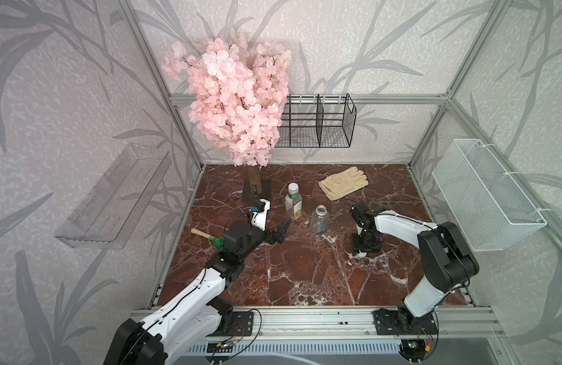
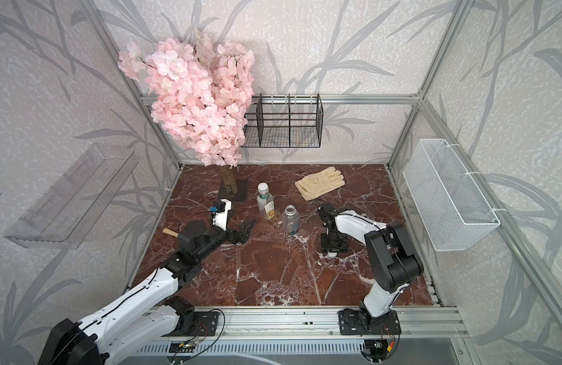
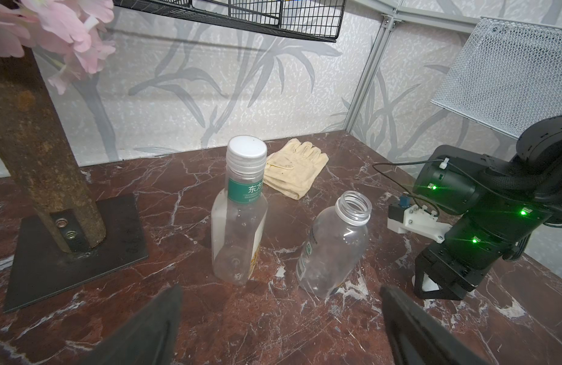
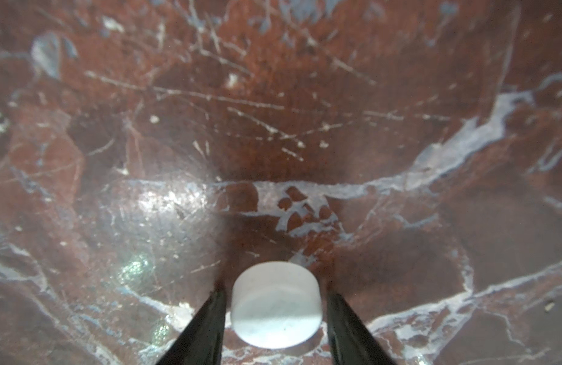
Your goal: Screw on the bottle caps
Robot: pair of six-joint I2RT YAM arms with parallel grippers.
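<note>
A capped bottle [image 3: 238, 225] with a white top stands upright beside an uncapped clear bottle [image 3: 332, 249], its threaded neck bare. My left gripper is open and empty, at the near left of both bottles. To their right, a loose white cap [image 4: 276, 307] rests on the marble surface. My right gripper points down around it, one finger on each side. Narrow gaps show between the cap and the fingers, so the fingers are still partly open. From above, that gripper [image 1: 367, 246] hides part of the cap.
Folded gloves [image 1: 343, 183] lie behind the bottles. A flower stand's dark base [image 3: 74, 249] occupies the back left, and a wooden-handled tool [image 1: 201, 233] lies partly behind the left arm. The front middle of the tabletop [image 1: 299, 273] is clear.
</note>
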